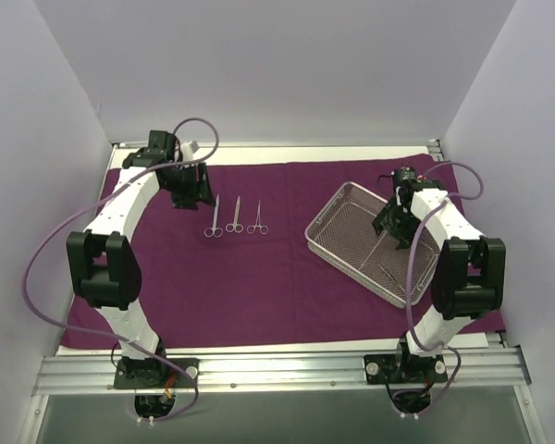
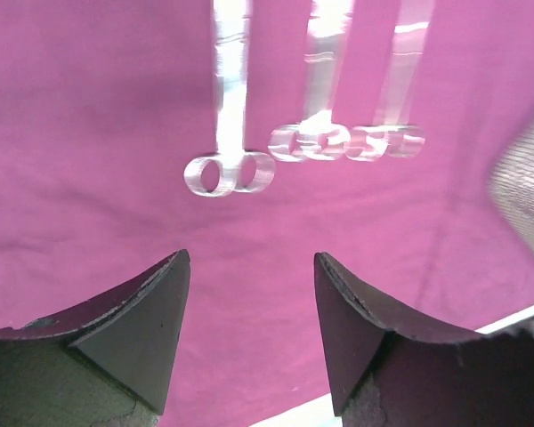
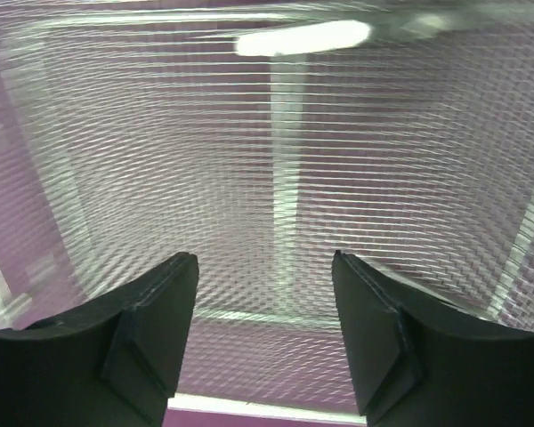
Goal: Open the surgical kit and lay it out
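Three silver ring-handled instruments lie side by side on the purple cloth, well seen in the left wrist view: the left one [image 2: 231, 116], the middle one [image 2: 322, 80] and the right one [image 2: 405, 71]. Just left of this row, my left gripper [image 1: 202, 203] stands open and empty. On the right is the wire mesh basket [image 1: 347, 268], with a thin instrument [image 1: 388, 275] lying near its front. My right gripper [image 1: 389, 237] is over the basket, its fingers [image 3: 165, 307] apart with only mesh showing between them. The right arm hides part of the basket's inside.
Bare purple cloth [image 1: 213, 296] spreads in front of the instrument row and up to the basket. Grey walls [image 1: 277, 74] close in the back and both sides. A purple cable loops along each arm.
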